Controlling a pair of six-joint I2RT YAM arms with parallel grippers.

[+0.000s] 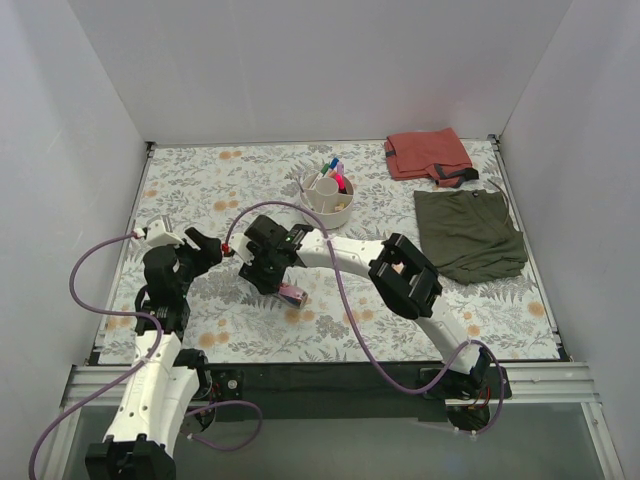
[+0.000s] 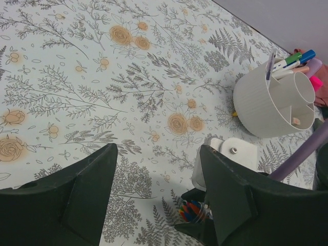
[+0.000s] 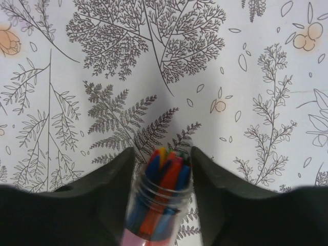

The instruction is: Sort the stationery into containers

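A clear tube of coloured pencils or pens [image 1: 293,295] with a pink end lies on the floral table cover, front of centre. My right gripper [image 1: 262,282] is down over its far end. In the right wrist view the tube [image 3: 163,192] runs between the two blurred fingers, which stand close at both sides; whether they press on it I cannot tell. My left gripper stands open and empty above the left part of the table. The white divided holder [image 2: 274,110] contains several pens and markers, as the left wrist view shows.
A folded red cloth item [image 1: 428,157] lies at the back right, with a dark green cloth [image 1: 470,235] in front of it. My right arm [image 1: 405,275] stretches across the table's middle. The back left of the cover is bare.
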